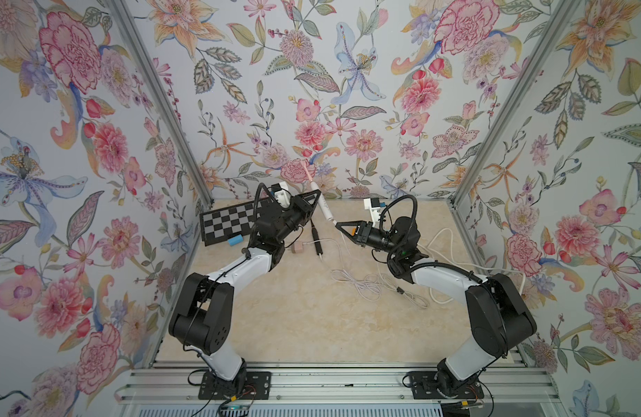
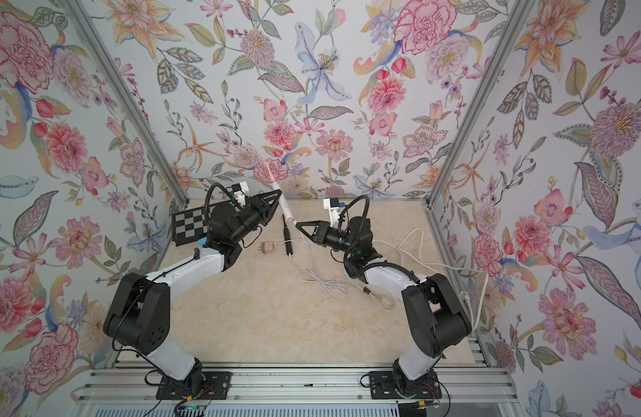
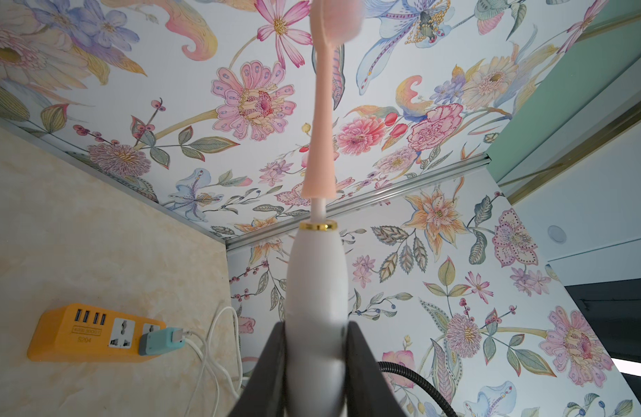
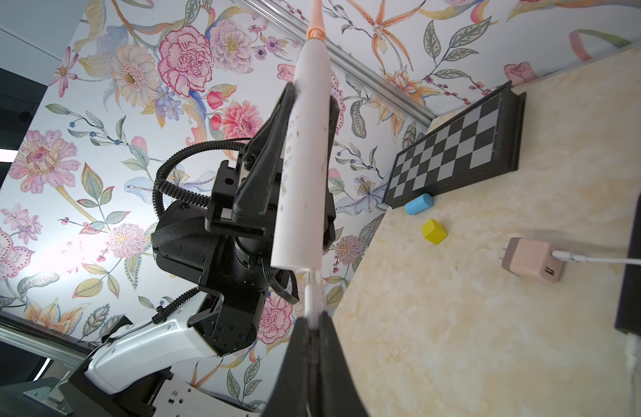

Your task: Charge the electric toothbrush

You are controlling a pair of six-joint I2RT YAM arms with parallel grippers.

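The white toothbrush (image 1: 324,205) with pink head (image 3: 322,160) stands tilted in the air, my left gripper (image 1: 313,196) shut on its handle. My right gripper (image 1: 340,226) is just below the handle's bottom, shut on a thin white cable plug (image 4: 310,302) that points up at the toothbrush base. In the right wrist view the plug is close to or touching the base; which, I cannot tell.
An orange power strip (image 3: 84,333) with a teal adapter (image 3: 160,340) lies on the table. A pink charger (image 4: 534,257), black bar (image 2: 288,244), checkerboard (image 4: 449,149), small blocks and loose cables lie around. The front table is clear.
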